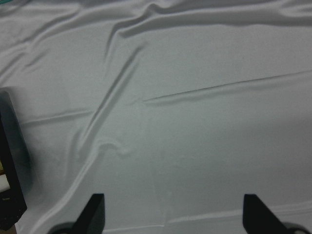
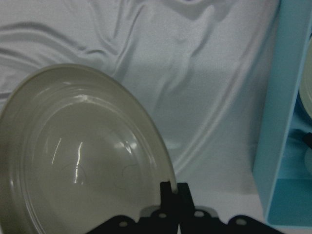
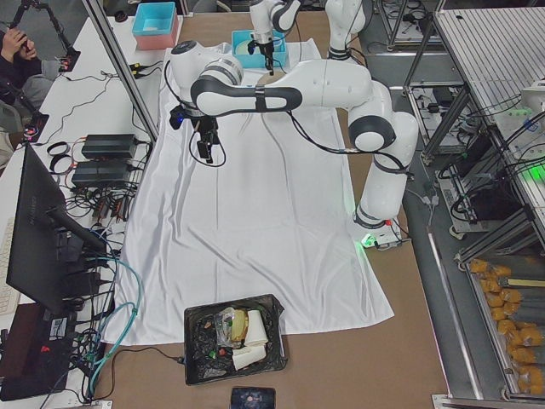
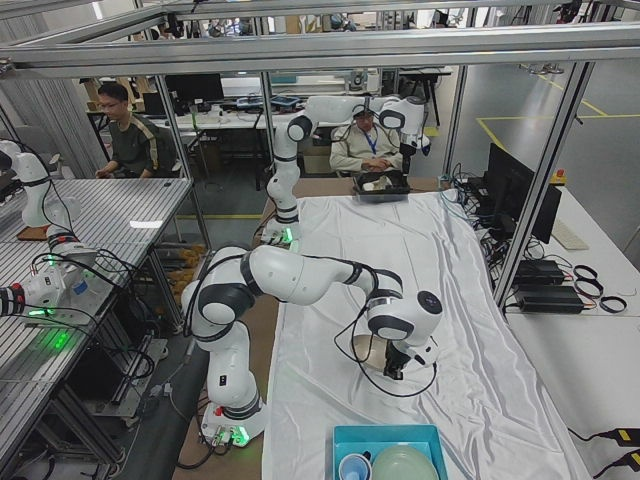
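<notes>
In the right wrist view a cream plate [image 2: 83,141] is held at its rim by my right gripper, whose fingers are closed on it; beside it stands a light blue bin [image 2: 273,136] with dishes inside. The camera right view shows that bin [image 4: 430,435] at the near end, holding a cup [image 4: 355,470] and a green plate [image 4: 405,465]. In the left wrist view my left gripper is open above bare white cloth, with nothing between its fingers.
A black crate [image 3: 196,341] with several items sits at the far end from the blue bin. The white cloth [image 3: 255,221] between is clear. A monitor [image 3: 43,239] and cables line one side.
</notes>
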